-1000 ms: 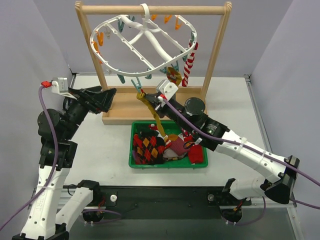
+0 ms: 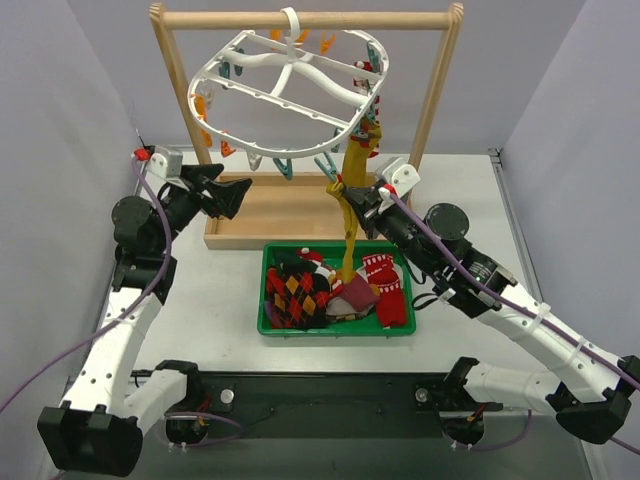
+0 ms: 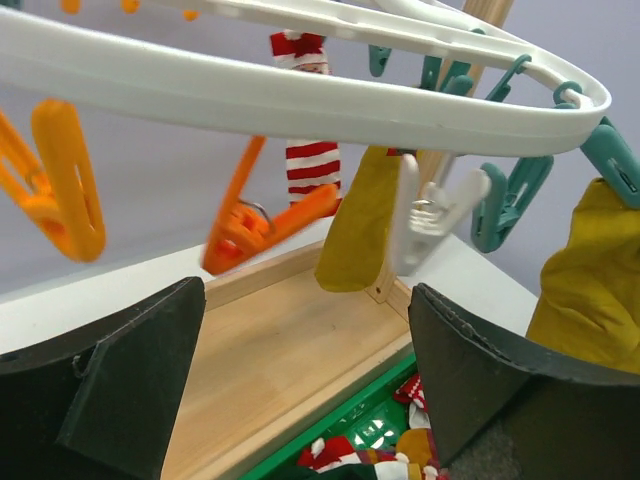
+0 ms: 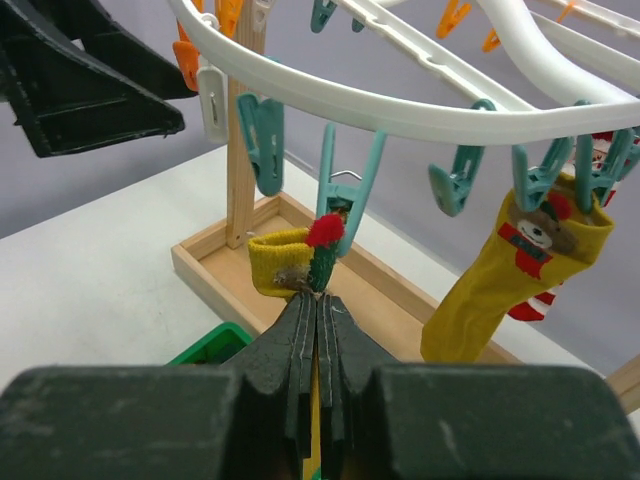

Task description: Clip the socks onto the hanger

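Note:
A yellow sock [image 2: 347, 235] hangs below the hanger rim [image 2: 250, 140], its top by a teal clip [image 4: 348, 190]; my right gripper is shut at that top, where a red pompom shows, though how much lies between the fingers is hidden. My left gripper is open and empty, facing orange and white clips [image 3: 420, 215] on the rim. Another yellow sock with a bear face [image 4: 515, 270] hangs from teal clips, near a red-striped sock [image 3: 310, 165].
The green bin [image 2: 265, 320] of jumbled socks sits on the table in front of the wooden tray [image 2: 260, 210]. The wooden frame [image 2: 445, 60] carries the hanger. White table surface is clear at both sides.
My right gripper has moved right with the yellow sock's top, and the hanger's clips have shifted round. My left arm has moved right.

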